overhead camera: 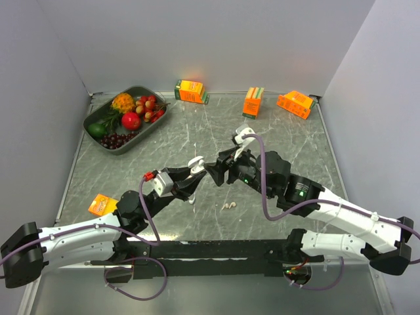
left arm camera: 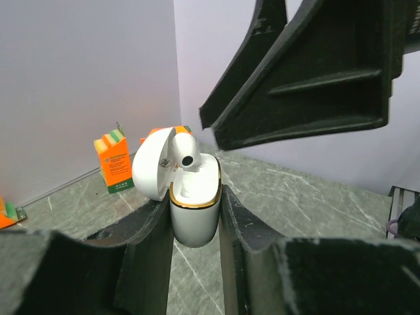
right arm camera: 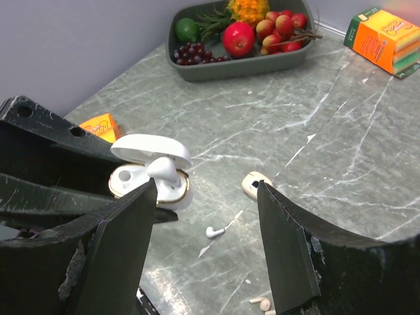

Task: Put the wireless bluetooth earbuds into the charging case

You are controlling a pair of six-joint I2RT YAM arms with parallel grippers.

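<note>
In the middle of the top view, my left gripper [overhead camera: 191, 178] is shut on the white charging case [left arm camera: 194, 221], whose lid [right arm camera: 149, 144] is raised. A white earbud [right arm camera: 162, 169] sits in one side of the case; the other cavity [right arm camera: 125, 176] looks empty. My right gripper [overhead camera: 222, 167] stands open right beside the case, its black fingers above it in the left wrist view and on both sides below it in the right wrist view. Loose on the table lie an earbud [right arm camera: 214, 231] and small pale pieces [overhead camera: 229, 205].
A fruit tray [overhead camera: 118, 149] is at the back left. Orange boxes [overhead camera: 193, 90] line the back, and another [overhead camera: 104, 204] lies at the left front. A beige rounded object [right arm camera: 256, 184] rests on the table below the grippers. The marble table is otherwise mostly clear.
</note>
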